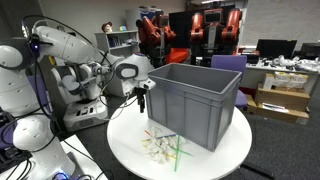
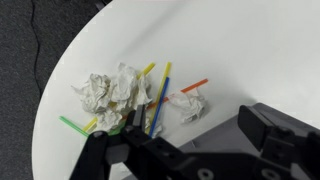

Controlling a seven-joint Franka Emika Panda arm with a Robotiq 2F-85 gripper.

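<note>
My gripper (image 1: 141,97) hangs over the left part of the white round table, beside the grey bin (image 1: 186,112). In the wrist view the two black fingers of my gripper stand wide apart, with nothing gripped. Ahead of them lie several crumpled white papers (image 2: 95,93), mixed with straws: a yellow straw (image 2: 163,80), a blue straw (image 2: 160,100) and a green straw (image 2: 72,125). A separate paper ball (image 2: 187,106) rests by an orange straw (image 2: 195,86), in line with the gap between the fingers but below it.
The tall bin fills much of the table (image 1: 125,150) and its wall stands close to my gripper's right. The bin's floor is hidden. Free table surface lies left and in front. Behind are a purple chair (image 1: 229,63) and cardboard boxes (image 1: 284,97).
</note>
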